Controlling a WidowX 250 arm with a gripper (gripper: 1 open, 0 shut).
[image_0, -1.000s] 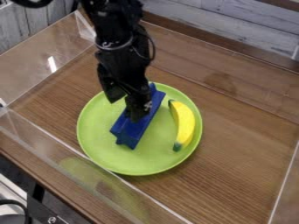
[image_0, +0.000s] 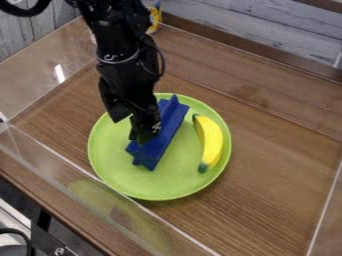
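My black gripper (image_0: 131, 118) hangs over a green plate (image_0: 120, 170), open, its fingertips at the left upper part of a blue block (image_0: 155, 145) lying slanted on the plate. Whether the fingers touch the block I cannot tell; part of it is hidden behind them. A yellow banana (image_0: 209, 143) lies on the plate to the right of the block.
The wooden table (image_0: 267, 150) has free room right of and behind the plate. A white wooden wall runs along the back. A yellow object (image_0: 154, 17) stands partly hidden behind the arm at the back.
The gripper has shifted slightly and changed its angle over the plate. The block and banana look unmoved.
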